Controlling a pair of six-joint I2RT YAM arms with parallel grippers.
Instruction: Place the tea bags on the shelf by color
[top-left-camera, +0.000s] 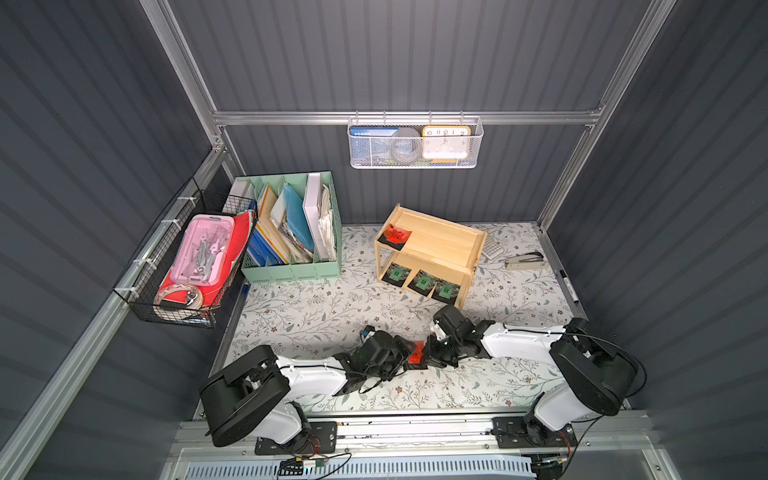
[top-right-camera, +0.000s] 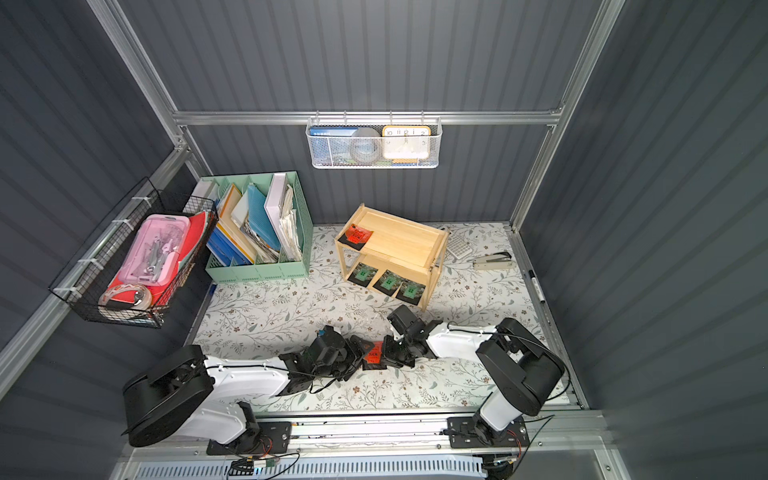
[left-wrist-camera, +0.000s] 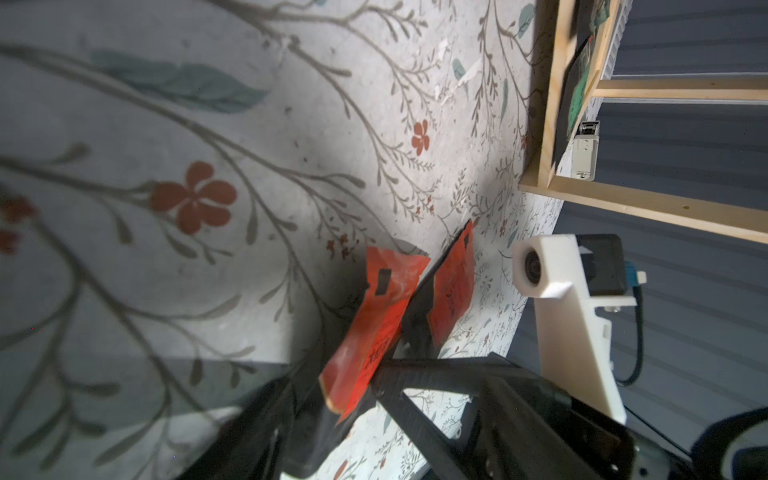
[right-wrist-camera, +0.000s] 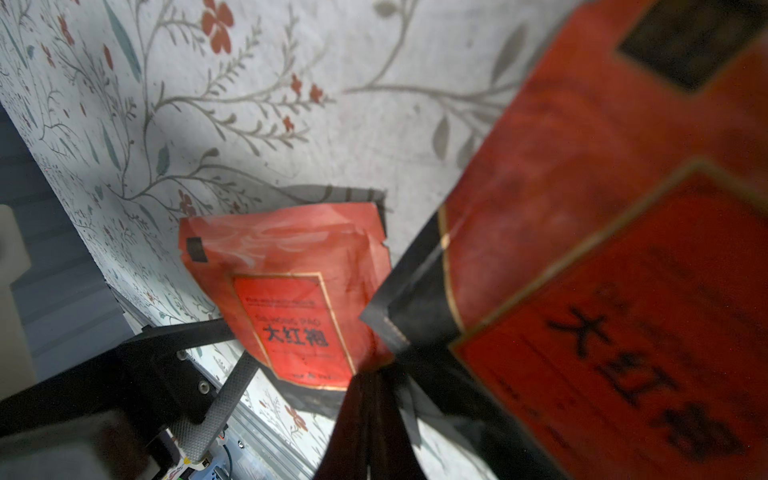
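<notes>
Two red-and-black tea bags are between my grippers at the front of the table. One tea bag (right-wrist-camera: 296, 296) rests near the table surface in the right wrist view; another tea bag (right-wrist-camera: 608, 304) looms large and tilted beside it. My right gripper is shut, its tips over the first bag's lower edge; whether they pinch anything is unclear. My left gripper (top-left-camera: 405, 354) is part open at that bag's left side. On the wooden shelf (top-left-camera: 440, 240), a red tea bag (top-left-camera: 395, 234) lies at upper left, with green-and-black tea bags (top-left-camera: 422, 281) along the lower level.
A green file holder (top-left-camera: 292, 270) stands back left, beside a black wire basket (top-left-camera: 172, 312) with a pink box. A stapler (top-left-camera: 524, 261) lies right of the shelf. The patterned table is clear between shelf and arms.
</notes>
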